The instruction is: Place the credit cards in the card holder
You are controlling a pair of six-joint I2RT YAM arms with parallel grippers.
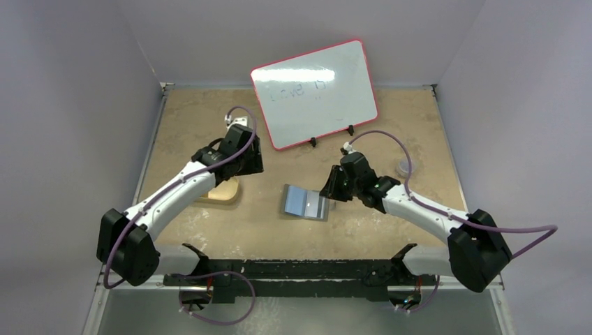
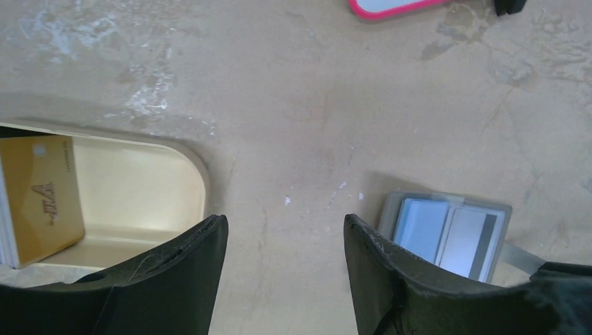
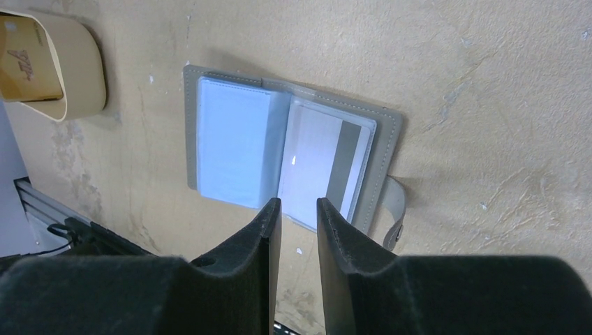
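The card holder (image 1: pixel 305 203) lies opened flat on the table, grey outside with a blue flap (image 3: pixel 234 139) on one side and a clear pocket (image 3: pixel 311 153) on the other. A gold card (image 2: pixel 45 192) with print leans inside the cream tray (image 2: pixel 139 188) at the left; pale layered edges show beside it. My left gripper is open over bare table between tray and holder, empty. Over the holder's front edge, my right gripper stands partly open with a narrow gap and nothing between its fingers.
A red-framed whiteboard (image 1: pixel 314 98) stands at the back, its clips close to the table. A small clear round item (image 1: pixel 404 167) sits at the right. A strap (image 3: pixel 396 202) sticks out from the holder's right side. The front middle of the table is free.
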